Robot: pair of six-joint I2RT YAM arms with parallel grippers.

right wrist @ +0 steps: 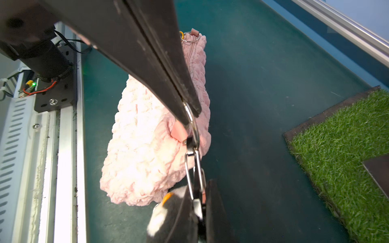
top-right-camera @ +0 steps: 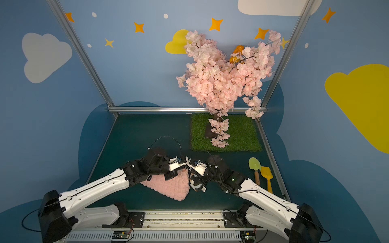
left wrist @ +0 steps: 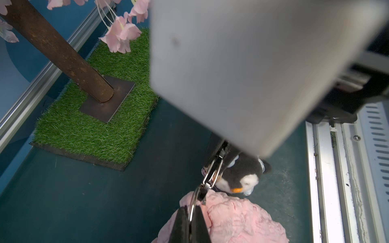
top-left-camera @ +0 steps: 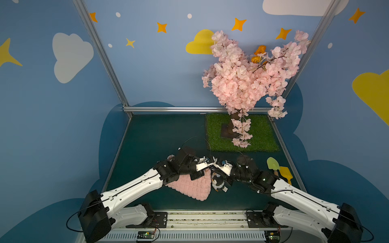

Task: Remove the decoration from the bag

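Note:
The pink quilted bag (right wrist: 137,154) lies on the green floor beneath both grippers. A penguin plush (left wrist: 243,174) hangs beside it at the end of a metal clasp chain (right wrist: 190,149). My left gripper is shut on the chain's metal ring, close to a pink tab on the bag. My right gripper is shut on the metal clasp on the penguin's side. The two grippers nearly meet, so the fine links between them are partly hidden.
Behind them, a blossom tree stands on a grass mat (top-left-camera: 263,133). A green shovel (top-right-camera: 254,163) and a yellow shovel (top-right-camera: 266,172) lie at the right. The back left floor is clear.

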